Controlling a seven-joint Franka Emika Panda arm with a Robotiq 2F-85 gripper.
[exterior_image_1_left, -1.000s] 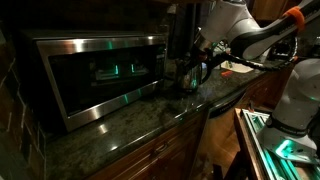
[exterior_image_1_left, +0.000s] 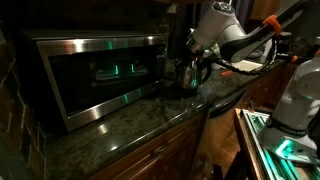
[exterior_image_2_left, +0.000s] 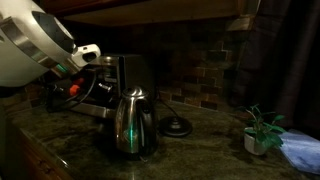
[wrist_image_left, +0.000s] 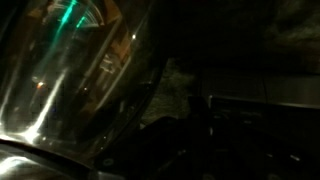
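Note:
A shiny metal kettle (exterior_image_2_left: 136, 124) with a dark handle stands upright on the counter. In the wrist view the kettle's reflective side (wrist_image_left: 60, 70) fills the upper left. Close beside the kettle, near its upper part, is my gripper (exterior_image_2_left: 106, 88), small and dark in exterior view 2. Nothing shows between its fingers, which look shut; the wrist view is very dark there. Whether they touch the kettle, I cannot tell. From exterior view 1 the kettle (exterior_image_1_left: 189, 76) sits partly behind the arm's end.
A steel microwave-like oven (exterior_image_1_left: 100, 75) stands against the wall. A round black base (exterior_image_2_left: 175, 126) lies beside the kettle, and a potted plant (exterior_image_2_left: 262, 132) is farther right.
The white end of my arm has shifted slightly to the left in exterior view 1 and its tilt has changed a little. The oven and counter look the same.

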